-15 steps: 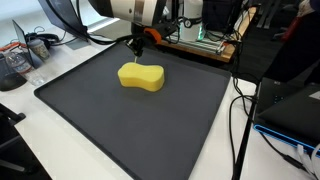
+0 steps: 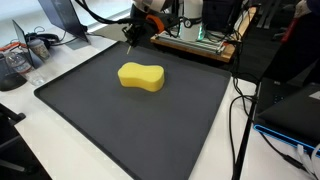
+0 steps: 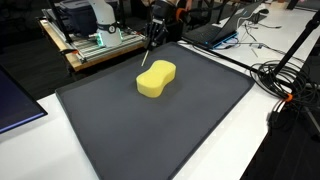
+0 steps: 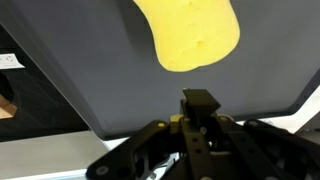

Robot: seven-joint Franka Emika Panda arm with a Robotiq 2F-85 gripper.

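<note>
A yellow sponge, narrowed at its waist point(image 2: 141, 76), lies flat on the dark grey board; the same sponge point(image 3: 156, 78) shows in exterior view 2. Behind it, apart from it, my gripper point(image 3: 154, 40) hangs at the board's far side. From its fingers a thin pale stick point(image 3: 145, 58) points downward; in exterior view 1 the stick point(image 2: 128, 49) is just a short light line. In the wrist view my gripper has its dark fingers together, with the sponge point(image 4: 193, 30) beyond them. The stick cannot be made out there.
Most of the dark board point(image 2: 130, 130) in front of the sponge is bare. Black cables point(image 2: 236, 110) run along its right side. A wooden-edged stand point(image 2: 205, 47) is at the back right, and clutter point(image 2: 20, 60) lies at the back left.
My gripper and the thin stick have moved left and away from the sponge in exterior view 1. The sponge has stayed where it was.
</note>
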